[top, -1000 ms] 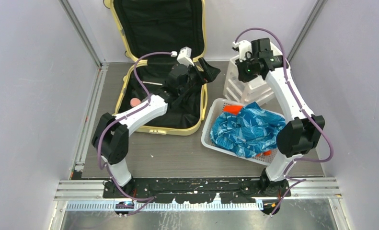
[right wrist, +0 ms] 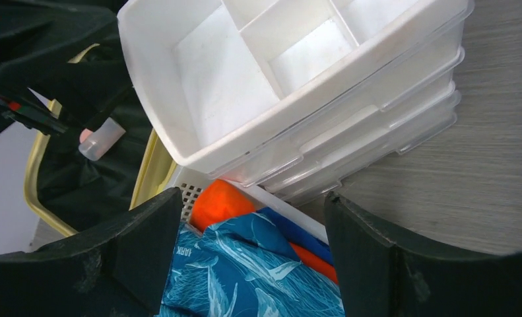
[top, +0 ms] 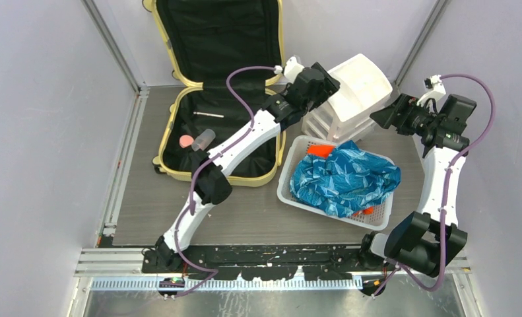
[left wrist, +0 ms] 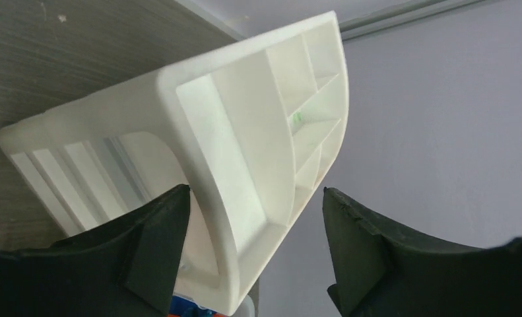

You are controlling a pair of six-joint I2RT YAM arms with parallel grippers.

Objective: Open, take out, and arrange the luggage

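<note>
The open yellow suitcase (top: 251, 170) at the back left holds a pink round item (top: 186, 140), a clear cup (top: 204, 139) and a thin white stick (top: 208, 114). A white stack of trays (top: 357, 86) stands tilted at the back right, its top tray compartmented. My left gripper (top: 325, 82) is open beside the stack's left edge, facing it. My right gripper (top: 387, 115) is open to the right of the stack, above the basket's far corner, with nothing between its fingers.
A grey basket (top: 291, 205) at the front right holds a blue patterned bundle (top: 340, 178) and orange items (top: 321, 150). Walls close in at the back and sides. The front-left floor is clear.
My left gripper has moved right and back, toward the tray stack. My right gripper has withdrawn rightward from above the stack, which looks more tilted.
</note>
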